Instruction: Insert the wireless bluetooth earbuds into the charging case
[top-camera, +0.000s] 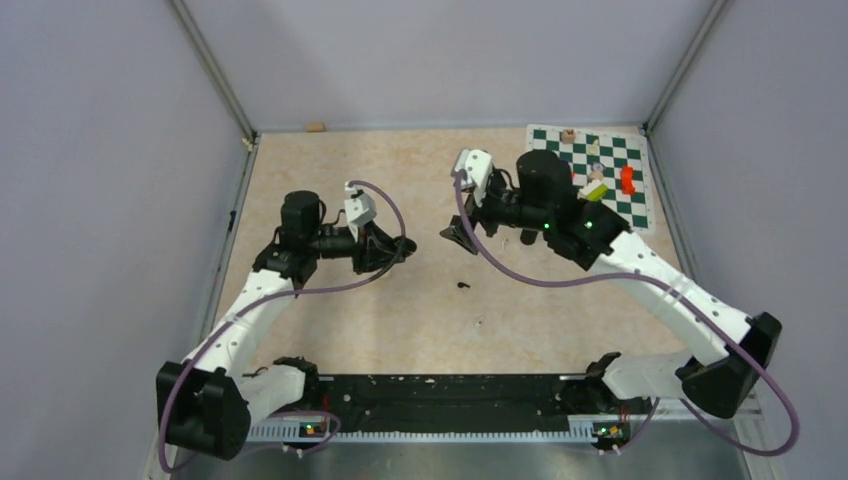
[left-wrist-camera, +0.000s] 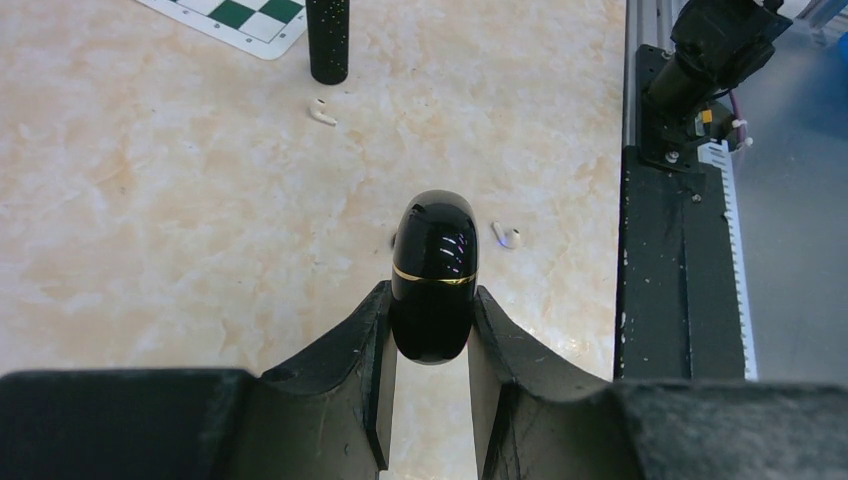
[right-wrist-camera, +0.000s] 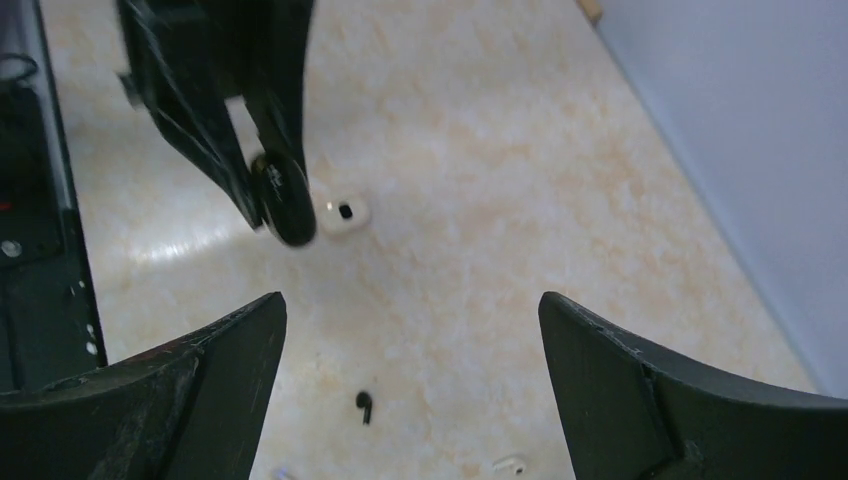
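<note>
My left gripper is shut on the black, gold-banded charging case (left-wrist-camera: 432, 260), held above the table at centre-left in the top view. My right gripper (top-camera: 462, 240) is open and empty, raised to the right of the case. Small earbuds lie on the table: a black one (top-camera: 462, 285), a white one (left-wrist-camera: 508, 236) and another white one (left-wrist-camera: 322, 114). In the right wrist view a small white object with a dark centre (right-wrist-camera: 338, 222) sits behind the case, blurred.
A checkered board (top-camera: 633, 206) with several small coloured objects is at the back right, with a black cylinder (left-wrist-camera: 328, 50) near it. A wooden block (top-camera: 315, 127) is at the back edge. Much of the table is bare.
</note>
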